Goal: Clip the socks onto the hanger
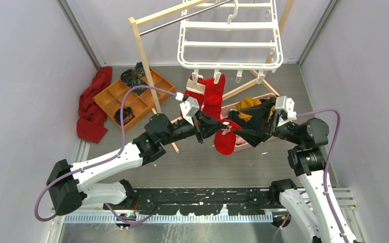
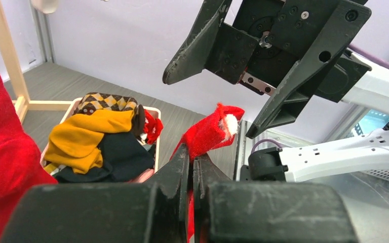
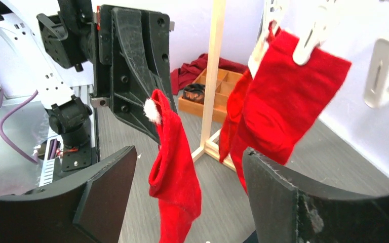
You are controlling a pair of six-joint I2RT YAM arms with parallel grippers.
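A red sock (image 1: 225, 143) with a white patch hangs from my left gripper (image 1: 223, 125), which is shut on it near the top. In the left wrist view, its folded upper end (image 2: 210, 130) sticks out beyond the closed fingertips. My right gripper (image 1: 239, 123) faces it, fingers apart; in the right wrist view the held sock (image 3: 176, 167) shows between the spread fingers, with gaps on both sides. Overhead is the white clip hanger (image 1: 228, 44). Two of its clips carry a red sock (image 1: 214, 96) and a red-and-white sock (image 1: 195, 87); another clip (image 1: 239, 76) is empty.
A pink bin (image 1: 240, 147) of mixed socks stands beneath the right gripper. The wooden divided tray (image 1: 112, 95) and a dark red cloth (image 1: 92, 109) lie at the left. A wooden stand (image 1: 141, 48) frames the hanger. Bare floor lies in front.
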